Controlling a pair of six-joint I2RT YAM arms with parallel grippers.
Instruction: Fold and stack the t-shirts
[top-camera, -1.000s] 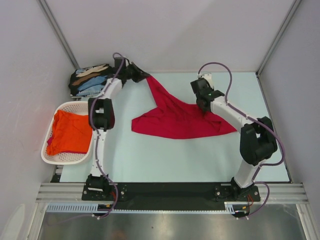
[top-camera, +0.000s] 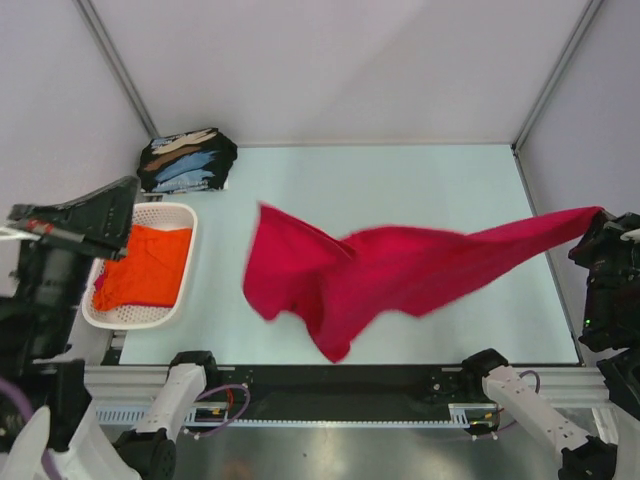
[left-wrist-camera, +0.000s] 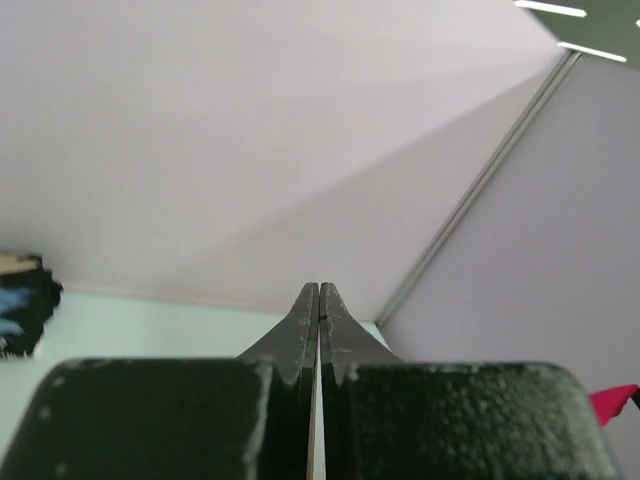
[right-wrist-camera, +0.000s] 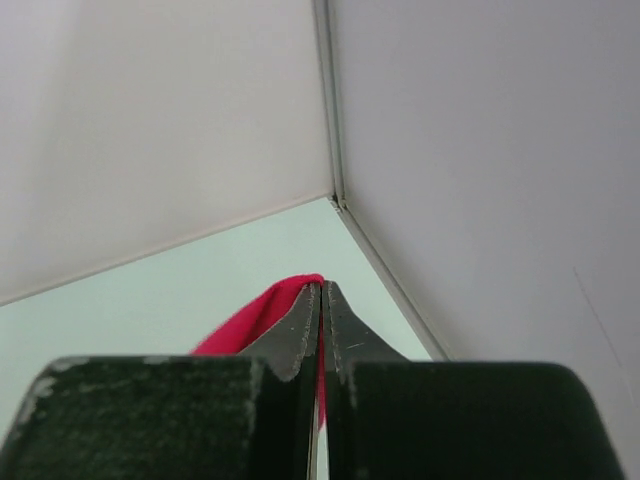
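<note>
A crimson t-shirt (top-camera: 400, 265) trails across the workspace. Its right end rises to my right gripper (top-camera: 597, 232), which is shut on the cloth. In the right wrist view, the shirt's fabric (right-wrist-camera: 262, 315) runs into the closed fingertips. My left gripper (top-camera: 118, 220) is up at the left, over the basket's edge, clear of the shirt. The left wrist view shows the left fingers (left-wrist-camera: 290, 335) together with nothing between them. The shirt's left end hangs loose. A bit of shirt (left-wrist-camera: 610, 402) shows at that view's right edge.
A white basket (top-camera: 190, 262) at left holds orange and dark pink cloth (top-camera: 150, 265). Behind it lies a stack of folded shirts (top-camera: 188, 160) in dark and blue tones. The pale table (top-camera: 400, 180) is otherwise bare, with walls on three sides.
Both arms swung back toward the front and apart. The shirt came with the right gripper toward the front right, while its left end came out of the left gripper.
</note>
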